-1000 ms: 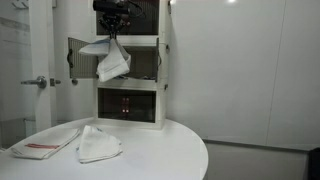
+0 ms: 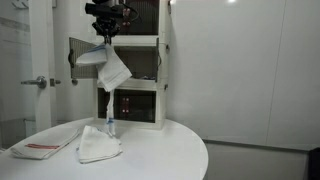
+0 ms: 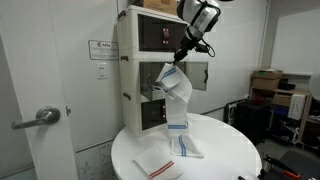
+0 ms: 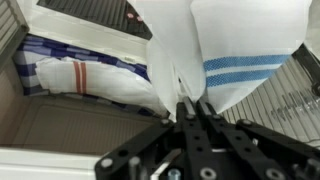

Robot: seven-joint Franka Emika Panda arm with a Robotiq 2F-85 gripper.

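A white cloth with blue stripes (image 2: 116, 72) hangs high above the round table, and my gripper (image 2: 107, 42) is shut on its upper part. Its long tail dangles down to about table level in exterior view 1. In the wrist view the cloth (image 4: 235, 35) spreads up from the gripper, covering much of the upper middle; the exact pinch is partly hidden by the fingers. Exterior view 2 has the cloth (image 3: 174, 85) draped below the gripper in front of the cabinet (image 3: 130, 60).
On the white table (image 2: 170, 155) lie a red-striped cloth (image 2: 45, 145) and a folded white cloth (image 2: 98, 145). The cabinet's door (image 2: 84, 60) stands open at the left. Inside, a checked cloth (image 4: 125, 65) and a red-striped one (image 4: 60, 76) lie on a shelf. The table's right side is clear.
From a compact bundle a second ago, the cloth has come to hang longer. Its lower part was bunched higher up about a second ago and now drops nearly straight down.
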